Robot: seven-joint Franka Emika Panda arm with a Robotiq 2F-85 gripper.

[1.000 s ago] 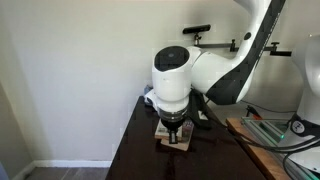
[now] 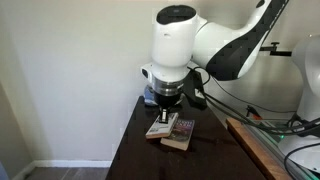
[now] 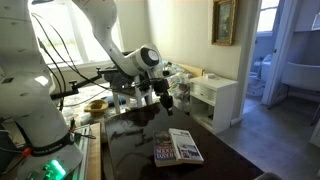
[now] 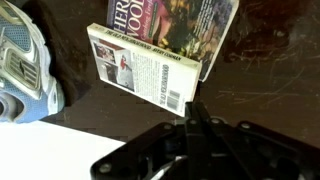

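Note:
A white-backed book (image 4: 145, 72) with a barcode lies face down, partly over a colourful-covered book (image 4: 182, 25) in the wrist view. Both books sit on the dark table, the white one (image 2: 161, 126) at left and the coloured one (image 2: 180, 134) at right in exterior view 1. My gripper appears shut, its tips near the barcode corner of the white book. Exterior view 2 shows the gripper (image 3: 168, 101) above and apart from the books. Nothing clearly shows between the fingers, which are small and dark.
A blue-and-grey shoe (image 4: 25, 65) is at the left of the wrist view. Dark table surface (image 3: 125, 125) lies bare around the books. A white cabinet (image 3: 215, 98) stands beyond the table.
My gripper has risen from low over the books and shifted slightly, tilting as it went. The books, largely hidden behind it before, now show more fully.

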